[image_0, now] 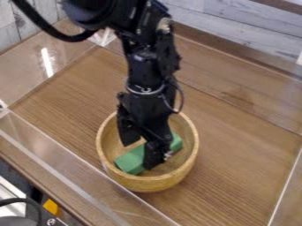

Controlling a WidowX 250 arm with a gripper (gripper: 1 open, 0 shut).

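Observation:
A round wooden bowl (pixel 147 183) stands near the front of the table, with a green block (pixel 131 162) lying inside it. My black gripper (pixel 144 143) reaches down into the bowl over the block and partly covers it. Whether its fingers are on the block, and how far apart they are, is hard to tell.
The wooden tabletop (pixel 236 124) is clear to the right and left of the bowl. A white wall runs along the back. At the lower left, beyond the table edge, are a yellow object (pixel 51 207) and black cables.

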